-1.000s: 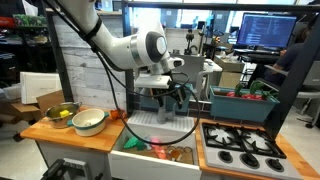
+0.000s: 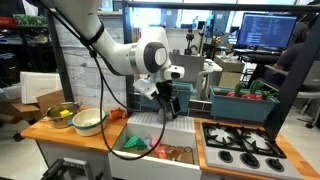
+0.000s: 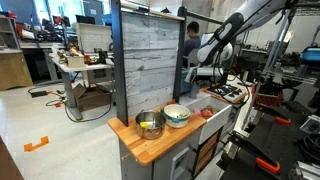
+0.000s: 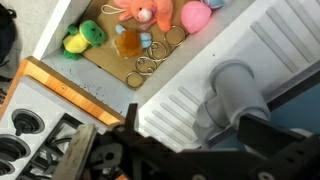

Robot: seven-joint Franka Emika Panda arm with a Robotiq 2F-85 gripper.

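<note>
My gripper (image 2: 165, 98) hangs above the white ribbed drainboard (image 2: 183, 124), behind the pulled-out drawer (image 2: 130, 165). In the wrist view its dark fingers stand open and apart, with nothing visible between them. Close by the fingers is a grey, rounded faucet-like fixture (image 4: 236, 88); whether it is touched cannot be told. Inside the drawer lie an orange plush toy (image 4: 150, 10), a green toy (image 4: 86, 38), an orange-and-blue toy (image 4: 129, 42), a pink toy (image 4: 195, 18) and metal rings (image 4: 148, 66).
A gas stove (image 2: 245, 149) adjoins the drawer on the right. On the left counter stand a pale bowl (image 2: 88, 122) and a metal pot (image 2: 62, 112). A teal basket (image 2: 242, 106) with red and green items sits behind the stove.
My arm's white head has turned and shifted slightly right and down over the drainboard. The drawer and counter objects appear unmoved.
</note>
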